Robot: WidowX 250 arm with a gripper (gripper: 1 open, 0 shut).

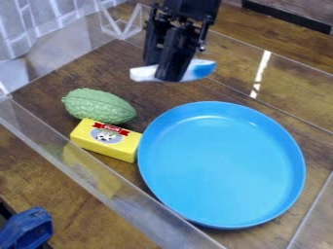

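Observation:
My black gripper (172,60) hangs at the top centre, shut on a white and light-blue object (198,69) held above the wooden surface. Its fingers partly hide the object, so I cannot tell what it is. Below and to the right lies a large blue plate (221,160). A green bumpy gourd-like item (96,107) and a yellow box (105,140) with a red label lie to the left of the plate.
Clear plastic walls (57,150) border the wooden area. A blue object (23,230) lies outside at the bottom left. Bare wood is free at the upper left and to the right behind the plate.

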